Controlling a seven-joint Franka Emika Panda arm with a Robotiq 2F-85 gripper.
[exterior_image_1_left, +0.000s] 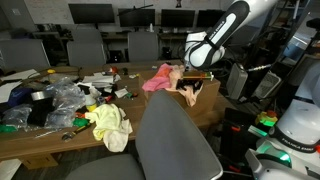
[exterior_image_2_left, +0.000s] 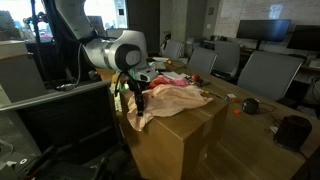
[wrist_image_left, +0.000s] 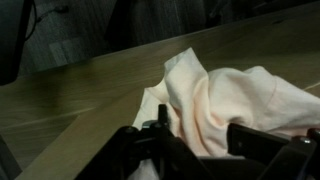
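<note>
A pale peach cloth (exterior_image_2_left: 178, 101) lies spread over the top of a brown cardboard box, and one part of it droops over the edge. My gripper (exterior_image_2_left: 142, 100) is low over that near part, pointing down. From the wrist, the cloth (wrist_image_left: 205, 105) fills the middle and right, with a raised fold standing up ahead of the dark fingers (wrist_image_left: 152, 148). The gripper's fingers stand apart, with cloth showing between and in front of them. Whether either finger touches the cloth cannot be told.
Pink cloth (exterior_image_1_left: 158, 79) lies left of the peach one. Farther left are a pale yellow cloth (exterior_image_1_left: 111, 127) and scattered tools. A grey chair (exterior_image_1_left: 170, 135) stands against the near side of the table. Bare tabletop (exterior_image_2_left: 225, 125) shows beyond the cloth.
</note>
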